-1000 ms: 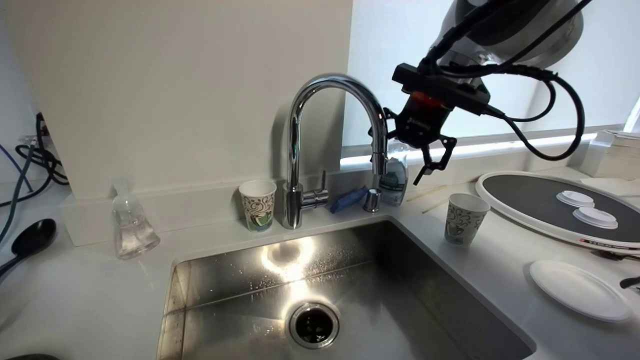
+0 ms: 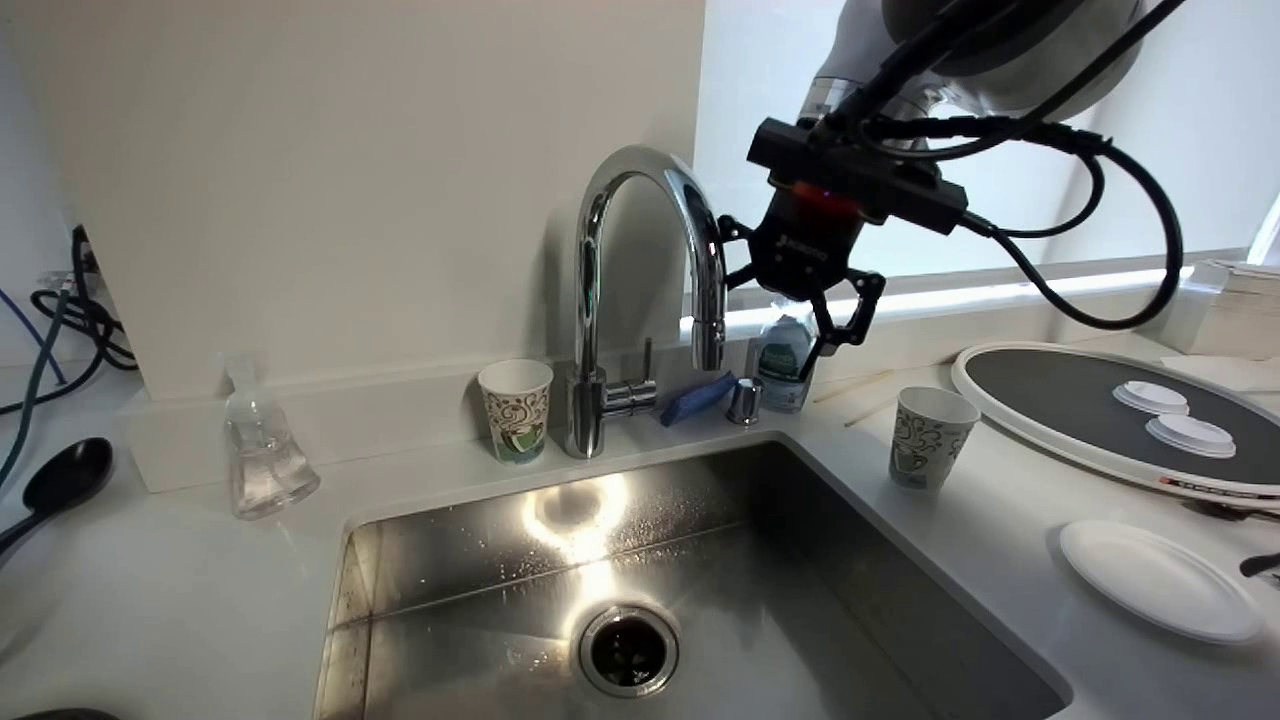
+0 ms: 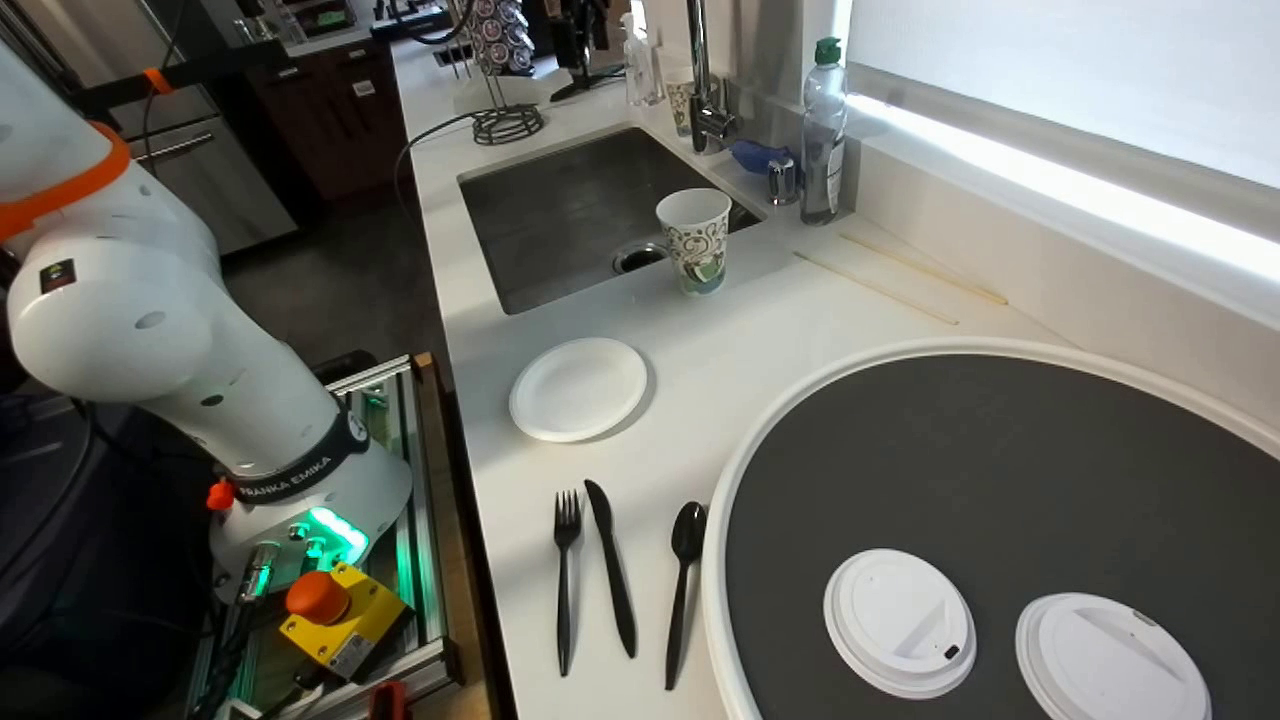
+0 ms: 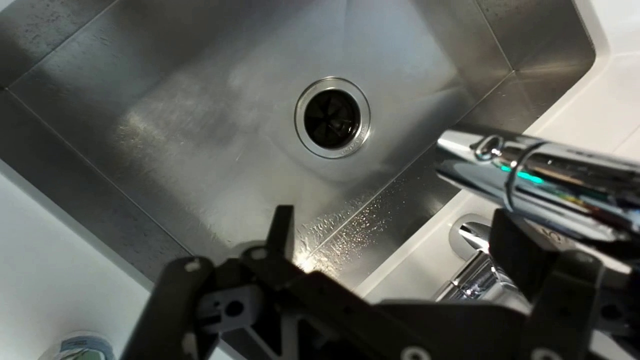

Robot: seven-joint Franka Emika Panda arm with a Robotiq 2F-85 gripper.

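A chrome faucet [image 2: 705,258] arches over the steel sink [image 2: 480,606], its spout swung partly toward the left of the exterior view. My gripper [image 2: 768,330] is just right of the spout, open and empty. One finger is partly hidden behind the spout. In the wrist view, the spout head [image 4: 528,174] lies beside and partly behind the right finger, outside the gap between the fingers; whether they touch is hard to tell. The drain [image 4: 333,117] shows beyond the open fingers. The faucet's handle [image 2: 630,394] stands at its base.
Paper cups stand left of the faucet [image 2: 518,414] and on the right counter [image 2: 930,438]. A soap bottle [image 3: 823,132], blue cloth [image 2: 698,398] and chrome dispenser [image 2: 744,401] crowd the back edge. A plate [image 3: 578,389], cutlery and a round grey board [image 3: 1020,480] occupy the counter. The sink is empty.
In exterior view 1, the faucet spout has swung left, and my gripper has moved left along with it. The cups and other counter items have stayed put.
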